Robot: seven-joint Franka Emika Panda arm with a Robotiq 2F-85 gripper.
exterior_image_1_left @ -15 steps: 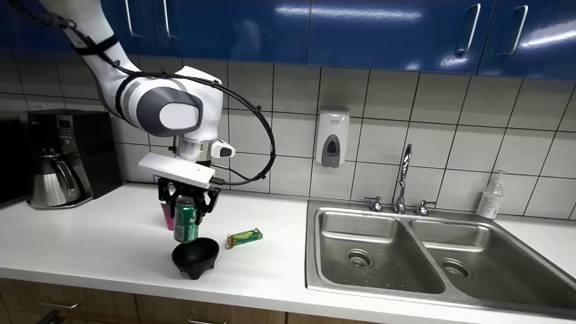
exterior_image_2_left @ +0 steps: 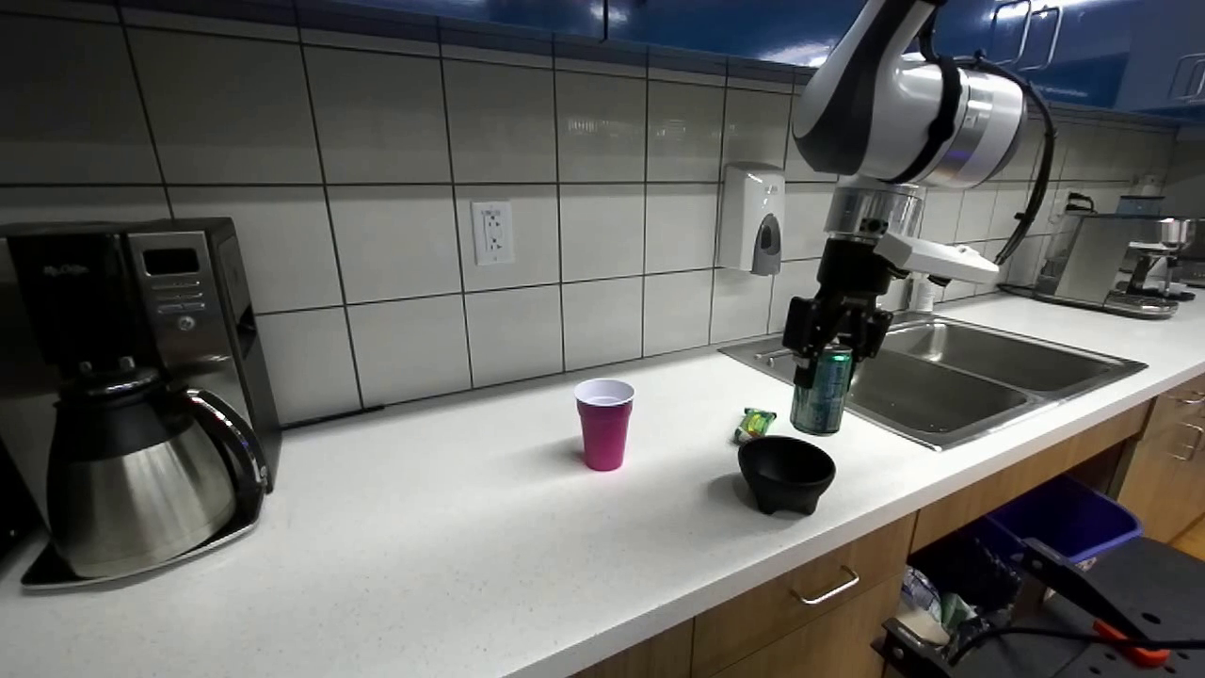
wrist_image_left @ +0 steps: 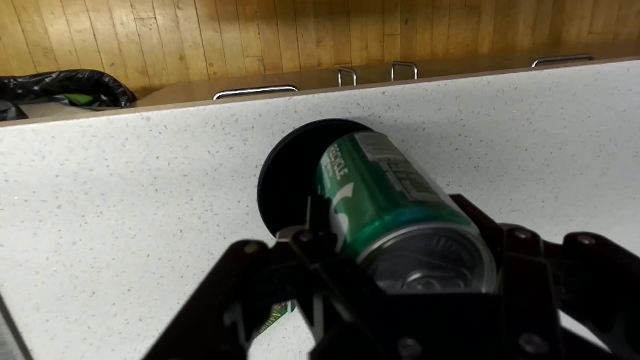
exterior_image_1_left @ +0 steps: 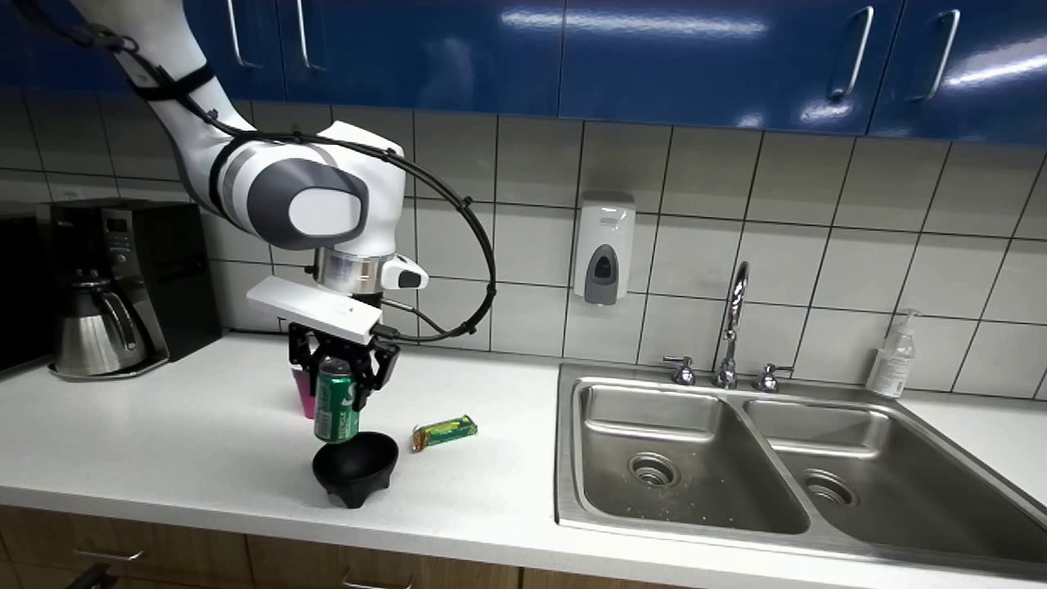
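Note:
A green soda can (exterior_image_1_left: 336, 404) is held upright between the black fingers of my gripper (exterior_image_1_left: 343, 378), which is shut on it. In the wrist view the can (wrist_image_left: 384, 186) shows its top end near the fingers, and its lower part covers much of the black bowl (wrist_image_left: 288, 174). That three-footed bowl (exterior_image_2_left: 787, 473) rests on the counter. From the first exterior view, the can's bottom appears just above the bowl's back rim; whether they touch I cannot tell.
A green-wrapped bar (exterior_image_1_left: 446, 432) lies right of the bowl. A pink cup (exterior_image_2_left: 604, 424) stands on the counter, partly behind the gripper in the first exterior view. The sink (exterior_image_1_left: 569, 451) is to the right, a coffee maker (exterior_image_1_left: 128, 285) far left.
The can and gripper have shifted and turned very slightly, with the can's printed side now facing a little differently. Bowl, bar and cup have stayed in place.

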